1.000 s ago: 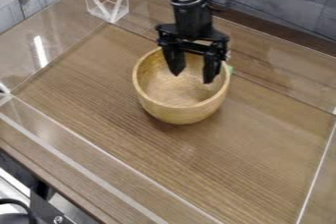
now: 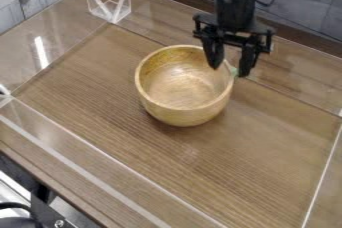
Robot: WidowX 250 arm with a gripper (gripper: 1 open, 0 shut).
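A tan wooden bowl [image 2: 181,90] sits on the wooden table, empty as far as shows. The black gripper [image 2: 234,50] is above and behind the bowl's back right, its fingers pointing down. Near the lower fingertips, just right of the bowl's rim, is a small pale greenish item, partly hidden; whether the fingers hold it I cannot tell.
A clear plastic V-shaped piece [image 2: 110,4] stands at the back left. The table [image 2: 94,142] is clear to the left, front and right of the bowl. A raised board edge runs along the back.
The gripper has moved up and to the right, from over the bowl's interior to beyond its back right rim. The bowl looks almost unmoved.
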